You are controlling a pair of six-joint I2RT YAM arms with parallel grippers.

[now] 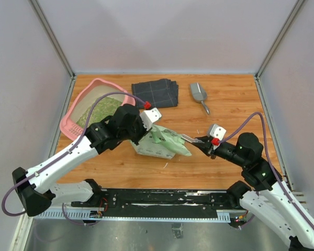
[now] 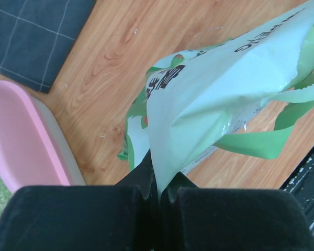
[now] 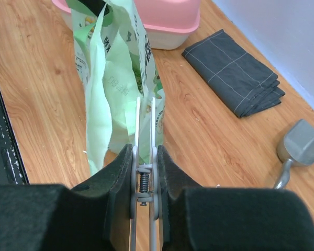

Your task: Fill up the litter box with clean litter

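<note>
A green-and-white litter bag (image 1: 165, 138) (image 2: 209, 94) (image 3: 118, 89) stands on the wood table in front of the pink litter box (image 1: 73, 123) (image 2: 42, 141) (image 3: 167, 15), which holds green litter. My left gripper (image 1: 144, 130) is shut on the bag's gathered upper part. My right gripper (image 1: 191, 140) is shut with a long metal spring clip (image 3: 144, 175) between its fingers, its prongs pointing at the bag's torn, open-looking side.
A folded dark cloth (image 1: 155, 91) (image 3: 230, 73) lies behind the bag. A grey scoop (image 1: 198, 93) (image 3: 298, 144) lies at the back right. Bare table is free at the right.
</note>
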